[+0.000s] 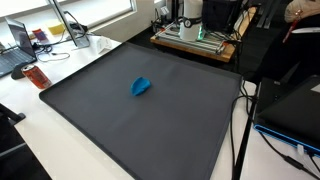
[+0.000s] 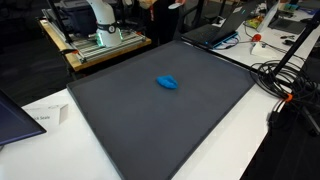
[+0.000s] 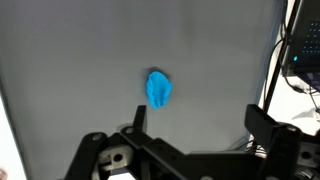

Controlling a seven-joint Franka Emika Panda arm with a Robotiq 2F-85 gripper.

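A small blue object, perhaps crumpled cloth (image 1: 140, 86), lies alone on the dark grey mat (image 1: 150, 130). From the other side the same blue object (image 2: 167, 82) sits toward the far half of the mat. Looking down from the wrist, I have the blue object (image 3: 158, 89) near the middle of the picture, ahead of my gripper. The two black fingers stand wide apart, with only bare mat between them. My gripper is open and well above the mat. Neither exterior view clearly shows the gripper.
A red can (image 1: 37, 77) stands at the mat's left corner beside a laptop (image 1: 14, 45). Cables (image 2: 292, 85) run along one table side. A wooden-edged platform (image 1: 190, 43) is beyond the mat. Around the blue object the mat is clear.
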